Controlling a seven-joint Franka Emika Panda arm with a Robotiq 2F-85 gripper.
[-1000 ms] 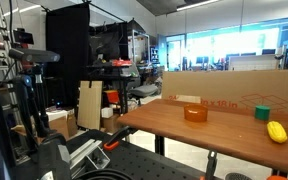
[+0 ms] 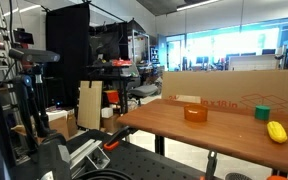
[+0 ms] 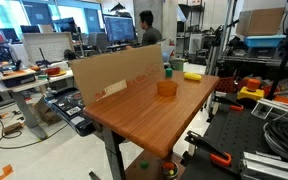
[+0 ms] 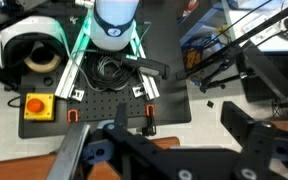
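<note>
In the wrist view my gripper stands open, its two dark fingers wide apart with nothing between them. It looks down toward the robot's own base (image 4: 114, 22) and its black mounting plate, away from the tabletop objects. An orange bowl (image 2: 195, 113) rests near the middle of the wooden table (image 2: 164, 120). A green cup (image 2: 263, 112) is toward the back right in exterior view 1, and a yellow elongated object (image 2: 276, 131) lies in front of it near the right side. In exterior view 2 the bowl (image 3: 167, 88) appears nearest of these three.
A tall cardboard panel (image 3: 124, 75) runs along one long side of the table. Around the base lie coiled black cables (image 4: 109, 70) and a yellow box with a red button (image 4: 36, 106). The table's near end in exterior view 2 is bare.
</note>
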